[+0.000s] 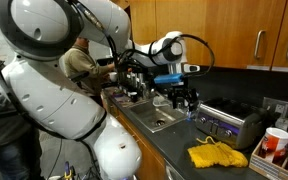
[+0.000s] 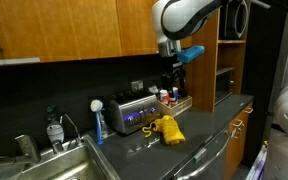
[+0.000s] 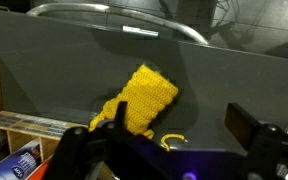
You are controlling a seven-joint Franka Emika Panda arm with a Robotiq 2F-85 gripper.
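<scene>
A crumpled yellow cloth (image 1: pixel 217 153) lies on the dark counter, and its knitted texture shows in the wrist view, where the cloth (image 3: pixel 144 98) sits left of centre. A thin yellow loop (image 3: pixel 172 140) trails from it. My gripper is open, its two dark fingers wide apart with nothing between them. From the side, the gripper (image 1: pixel 179 98) hangs above the counter, clear of the cloth. In the second exterior view the cloth (image 2: pixel 168 129) is fully visible.
Behind the cloth stands a toaster (image 1: pixel 230 120). To its right, a wooden tray (image 1: pixel 275 160) holds cups and cans. A sink (image 2: pixel 66 165) lies at the other end of the counter. Wooden cabinets (image 1: pixel 229 30) hang above. The counter in front of the cloth is bare.
</scene>
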